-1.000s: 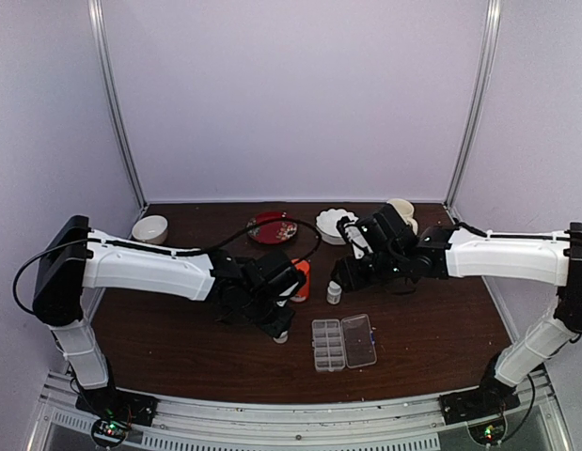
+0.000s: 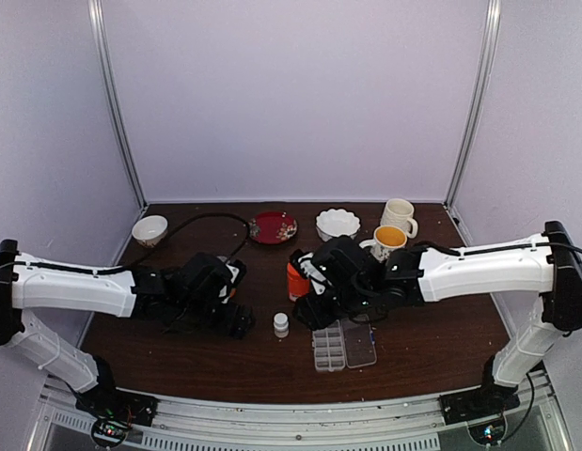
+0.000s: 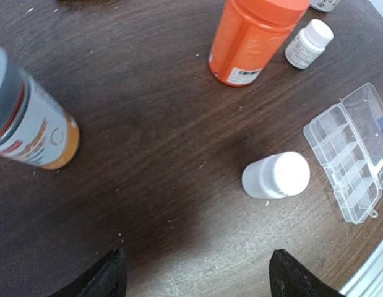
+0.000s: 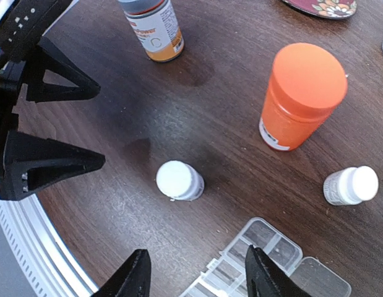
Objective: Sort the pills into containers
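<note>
A small white bottle (image 2: pixel 281 325) stands capped on the table, between the two grippers and touching neither. My left gripper is to its left, fingers apart and empty. Over the far end of the clear pill organizer (image 4: pixel 271 241), my right gripper hangs open with nothing between its fingertips. The organizer's lid (image 2: pixel 359 343) lies folded open to the right, and its compartments look empty. A second white bottle (image 4: pixel 351 185) stands to the right of an orange bottle (image 4: pixel 299 96). At the left is a bottle with an orange-and-white label (image 3: pixel 39 124). No loose pills are visible.
Along the back stand a white bowl (image 2: pixel 149 229), a red plate (image 2: pixel 272 227), a white fluted dish (image 2: pixel 338 224), a white mug (image 2: pixel 398 215) and an orange-lined mug (image 2: pixel 389 237). The front left of the table is bare.
My left gripper has moved left, away from the near white bottle, uncovering it. My right arm has swung left toward that bottle, now covering the organizer's far edge.
</note>
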